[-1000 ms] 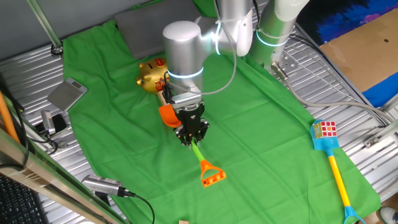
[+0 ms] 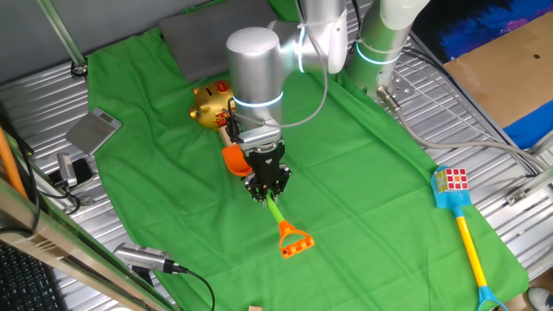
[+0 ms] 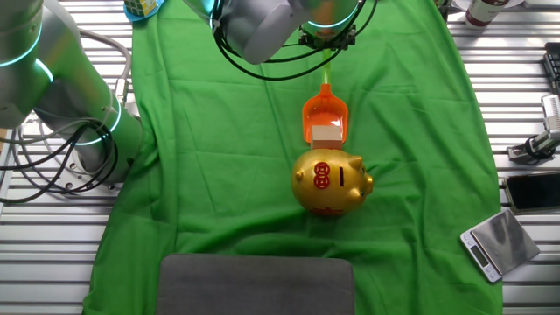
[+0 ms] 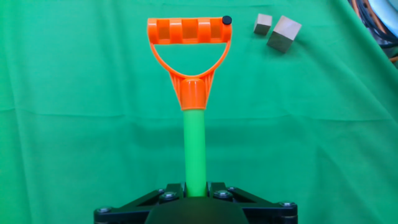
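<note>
A toy shovel with an orange blade (image 3: 325,114), green shaft (image 4: 195,146) and orange D-shaped handle (image 4: 189,31) lies along the green cloth. My gripper is shut on the shaft, one finger against each side. From exterior view 1, the gripper (image 2: 269,192) sits between the blade and the handle (image 2: 296,244). A wooden block (image 3: 326,134) is at the blade's front edge, right against the golden piggy bank (image 3: 331,181); whether it rests on the blade or only touches it, I cannot tell.
Two wooden cubes, one small (image 4: 263,23) and one larger (image 4: 285,33), lie beyond the handle. A blue and yellow shovel (image 2: 469,246) carrying a puzzle cube (image 2: 451,180) lies at the right. A dark grey flat panel (image 3: 255,284) lies behind the piggy bank.
</note>
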